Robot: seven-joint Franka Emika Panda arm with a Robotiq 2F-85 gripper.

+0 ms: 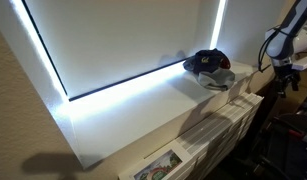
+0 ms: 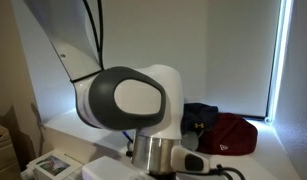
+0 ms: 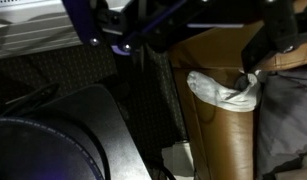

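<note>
At the right edge of exterior view 1, my arm reaches down with the dark gripper at its end, well to the right of the window sill. In the wrist view the gripper has its two dark fingers spread wide apart, and nothing shows between them. Under it lies a white cloth-like item on a brown leather-like surface. A heap of caps rests on the sill: a dark one, a maroon one and a grey one.
A white slatted unit runs below the sill, with a colourful picture on it. Grey fabric lies at the wrist view's right. A dark flat surface fills its lower left. Much of the sill is bare.
</note>
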